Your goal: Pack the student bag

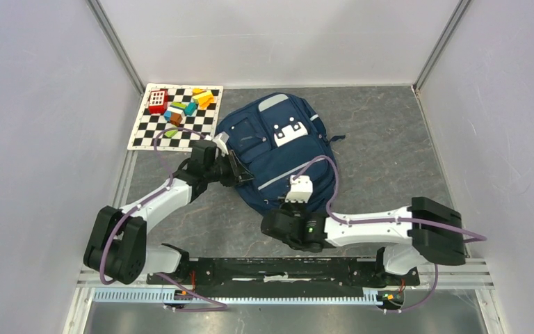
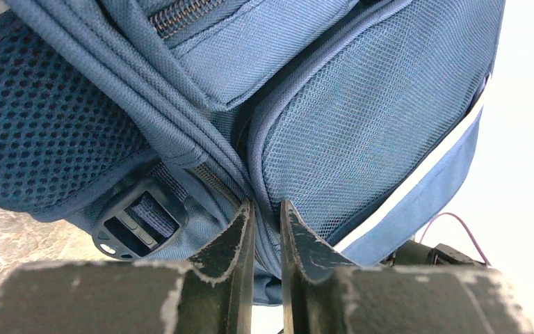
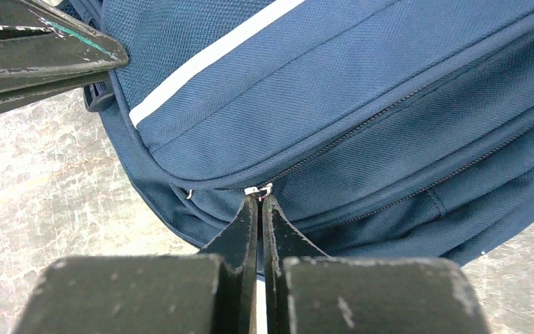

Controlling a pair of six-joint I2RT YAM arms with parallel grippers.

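The navy backpack [image 1: 281,153] lies on its back on the grey table, its animal-face front pocket upward. In the left wrist view my left gripper is shut on a piped seam [image 2: 263,160] at the bag's lower left side. My right gripper, low on the bag, is shut on a small metal zipper pull [image 3: 259,190]. A zipper line [image 3: 334,144] runs up and right from that pull, below the pocket with a white stripe [image 3: 201,66]. In the top view, the right arm hides part of the bag's bottom.
At the back left lies a checkered board [image 1: 142,132] with a red block [image 1: 158,101], yellow pieces [image 1: 204,99] and several other small toys. A black strap buckle [image 2: 141,218] hangs beside the left gripper. The table to the right of the bag is clear.
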